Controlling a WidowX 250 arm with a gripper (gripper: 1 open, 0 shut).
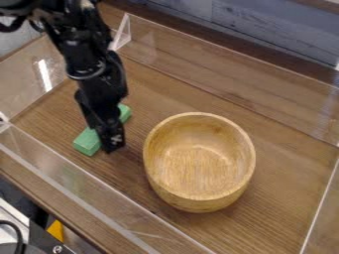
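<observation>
My black gripper (93,125) reaches down from the top left, open, its fingers either side of and over a green block (87,143) lying on the wooden surface. The lower part of the gripper partly hides the block; whether the fingers touch it is unclear.
A tan round bowl (199,164) sits to the right of the block. The wooden surface (265,69) is clear at the back and far right. Raised edges run along the top and left.
</observation>
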